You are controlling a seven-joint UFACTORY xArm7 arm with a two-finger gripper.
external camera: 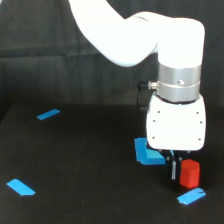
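Observation:
A small red block stands on the black table at the lower right. My gripper points straight down under its white housing, with its thin dark fingers just to the left of the block. Whether the fingers touch the block is too small to make out, and so is how far apart they stand. Behind the fingers lies a flat blue piece, partly covered by the white housing.
Another blue piece lies just in front of the red block. Two blue strips lie apart on the left, one far back and one near the front. The table's middle is bare.

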